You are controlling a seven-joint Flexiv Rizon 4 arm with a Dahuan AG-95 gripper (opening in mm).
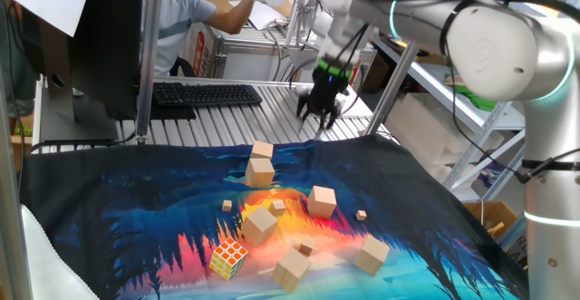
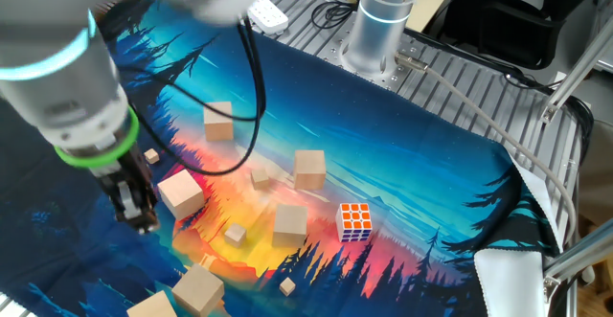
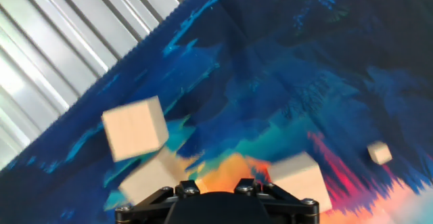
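High over the far side of the cloth, my gripper (image 1: pixel 317 126) hangs open, with nothing between its spread fingers. In the wrist view its fingers (image 3: pixel 157 207) stand apart at the bottom edge. Two large wooden cubes, one (image 3: pixel 135 130) right beside another (image 3: pixel 152 176), lie below it to the left. A third large cube (image 3: pixel 302 181) and a small cube (image 3: pixel 379 153) are to the right. A Rubik's cube (image 1: pixel 228 258) with an orange top rests at the near side, near large cubes (image 1: pixel 260 227).
Another large cube (image 1: pixel 371 256) and several small cubes, one of them (image 1: pixel 227 206) at the left, are scattered over the colourful cloth (image 1: pixel 109 200). A keyboard (image 1: pixel 207 94) and a monitor (image 1: pixel 95 55) stand behind it. The cloth's dark left side is otherwise clear.
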